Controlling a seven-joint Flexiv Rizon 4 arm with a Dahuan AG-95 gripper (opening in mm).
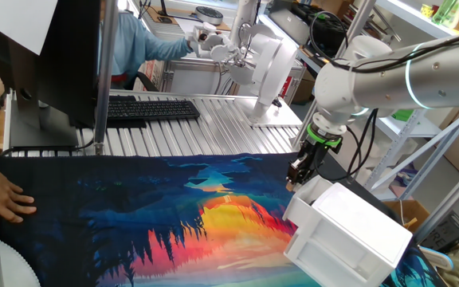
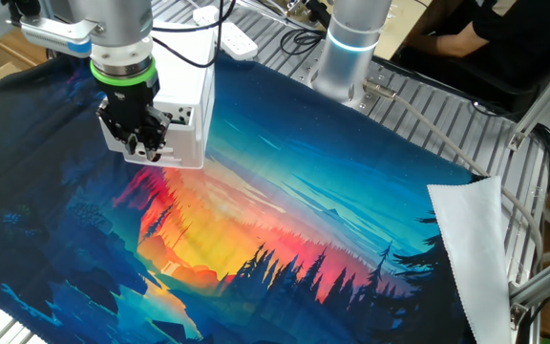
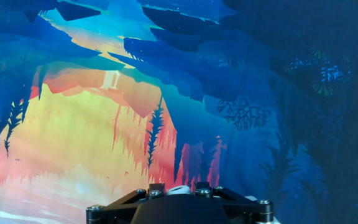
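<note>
A white drawer unit (image 1: pixel 362 227) stands on the printed cloth, its open-topped drawer (image 1: pixel 319 237) extending from the body. In the second exterior view, the drawer (image 2: pixel 191 143) lies partly behind my gripper (image 2: pixel 144 151). The gripper (image 1: pixel 292 185) points down at the drawer's outer end. From the wrist, the fingertips of my gripper are fairly close together at the bottom edge, with a small white rounded piece (image 3: pixel 178 190) showing between them. Whether they grip that piece or it lies beyond them is unclear.
The colourful cloth (image 1: pixel 237 227) covers the table and is mostly bare. A person's hand (image 1: pixel 10 198) rests at its left edge. Behind are a keyboard (image 1: pixel 151 108) and another white robot arm (image 1: pixel 271 68). A white cloth (image 2: pixel 471 253) hangs at the right edge.
</note>
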